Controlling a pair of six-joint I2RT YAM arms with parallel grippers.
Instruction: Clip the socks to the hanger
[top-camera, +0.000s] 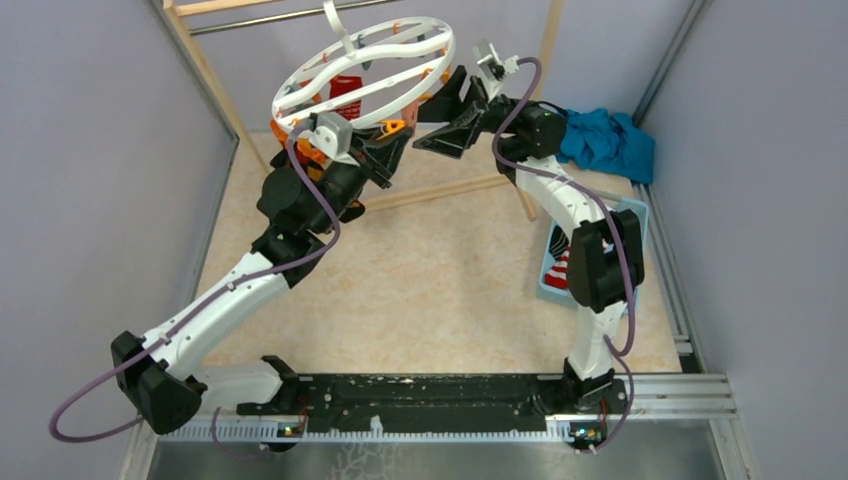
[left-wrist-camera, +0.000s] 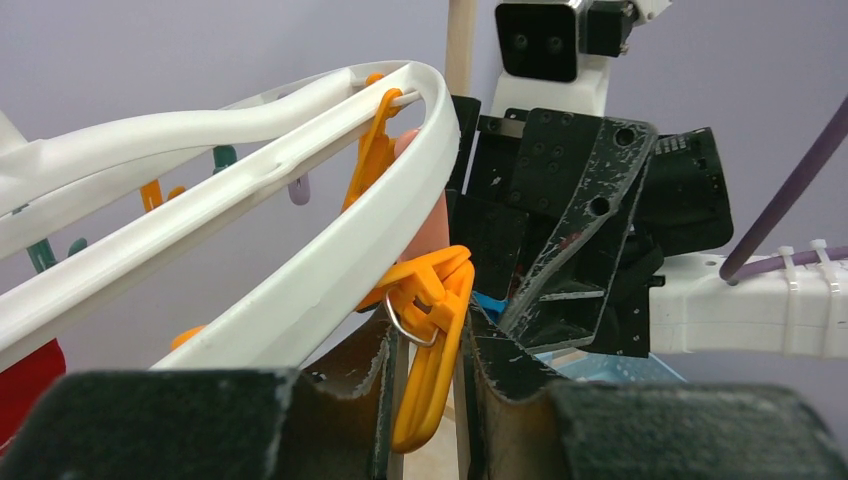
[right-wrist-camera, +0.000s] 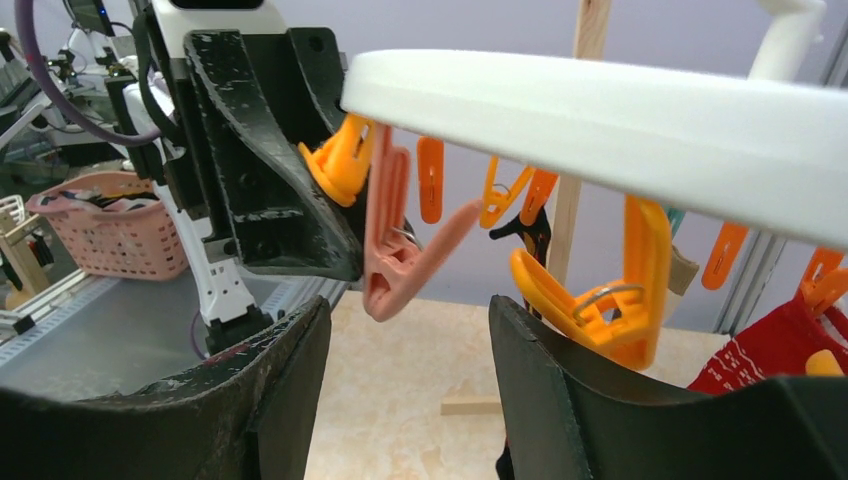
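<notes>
The white round hanger (top-camera: 420, 75) hangs high, with coloured clips round its rim and red cloth (top-camera: 346, 95) below it. My left gripper (top-camera: 390, 150) is shut on an orange clip (left-wrist-camera: 430, 360) at the rim's front right. Right beside that clip hangs a pink clip (right-wrist-camera: 395, 260). My right gripper is open, its fingers just short of and below the pink clip, with nothing between them.
A light blue bin (top-camera: 548, 285) of striped socks stands at the right, and blue cloth (top-camera: 610, 150) lies behind it. Wooden bars (top-camera: 430, 195) cross the table, whose front middle is clear.
</notes>
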